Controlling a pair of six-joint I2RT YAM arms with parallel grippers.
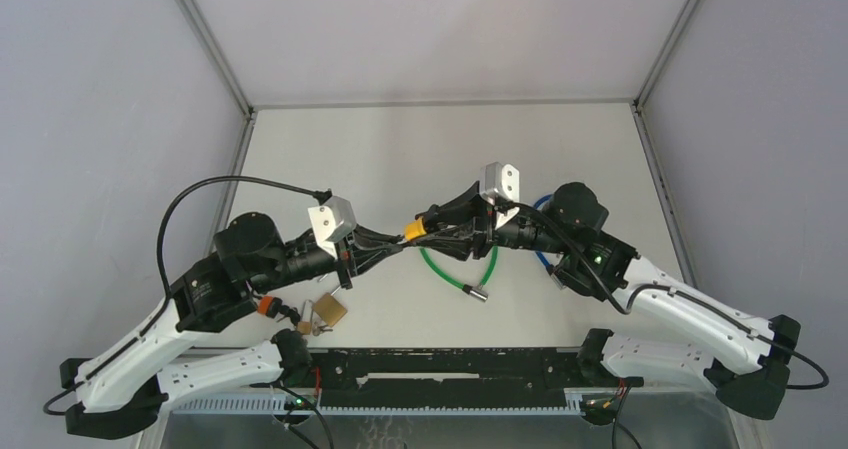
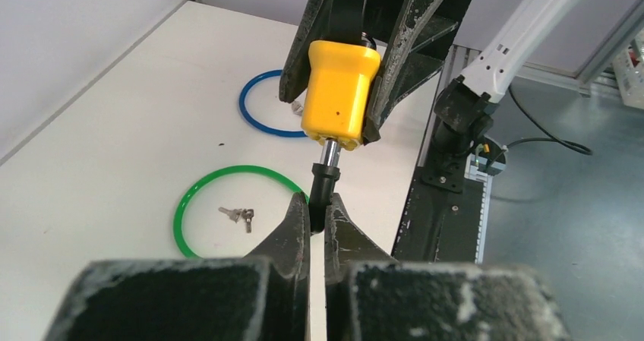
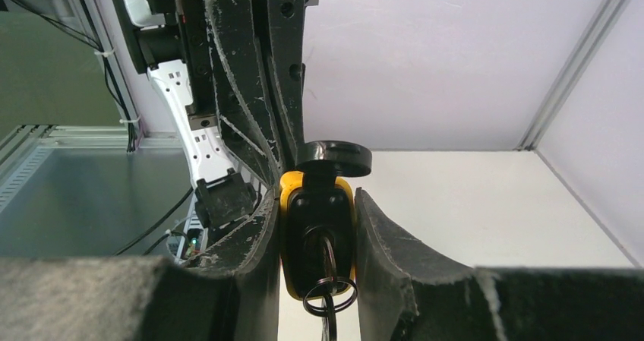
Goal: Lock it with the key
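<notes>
A yellow padlock body with a black face [image 3: 315,235] hangs in the air between my grippers. Out of its end, in the left wrist view, comes a metal pin with a black sleeve [image 2: 326,180]. My left gripper is shut on that sleeve. The right gripper has a finger to each side of the yellow body [image 2: 339,86], shut on it. In the right wrist view the key [image 3: 328,254] stands in the black face with its ring [image 3: 330,295] dangling. Above it the round black cap [image 3: 334,157] is flipped open.
On the table lie a green cable loop [image 2: 205,181] with small keys [image 2: 241,216] inside it, and a blue loop [image 2: 247,102]. Brass padlocks [image 1: 328,309] and an orange-and-black piece [image 1: 268,306] sit near the front left. The back of the table is bare.
</notes>
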